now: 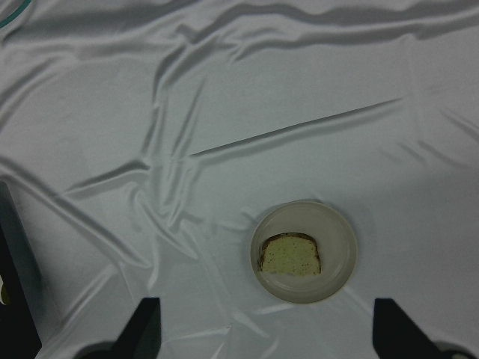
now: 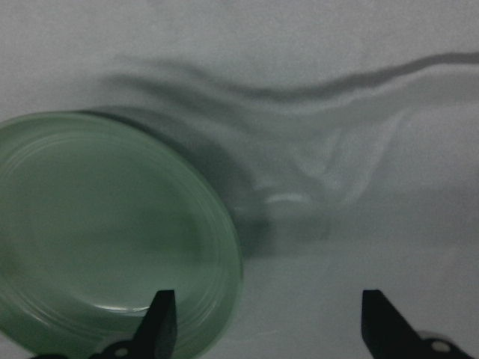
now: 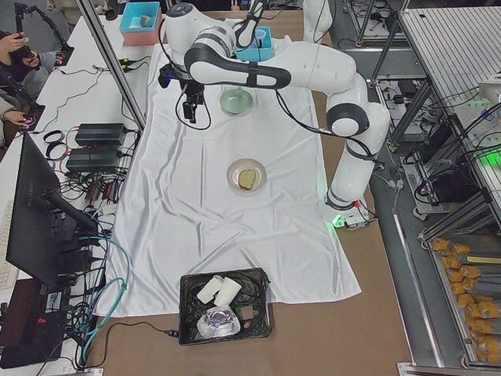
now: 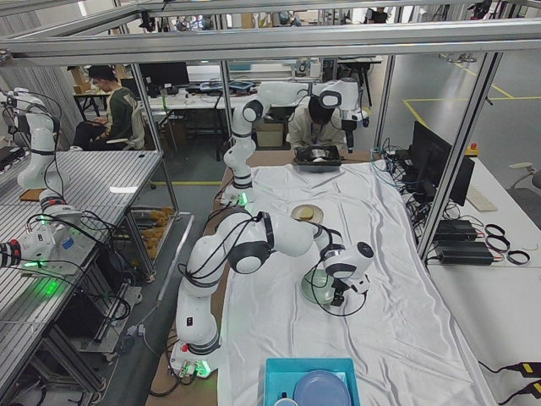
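A beige plate [image 3: 233, 174] with a slice of bread [image 1: 290, 256] lies mid-cloth. My left gripper is raised over the white cloth, open, the plate below between its fingertips in the left wrist view. A green plate [image 3: 236, 100] lies toward the blue bin's end. My right gripper hangs open just over that green plate's edge, with nothing between its fingers.
A blue bin [image 4: 270, 381] holds a plate and a cup. At the opposite end a black tray [image 3: 188, 313] holds white items and a foil-covered thing. Much of the cloth [image 3: 172, 219] is clear.
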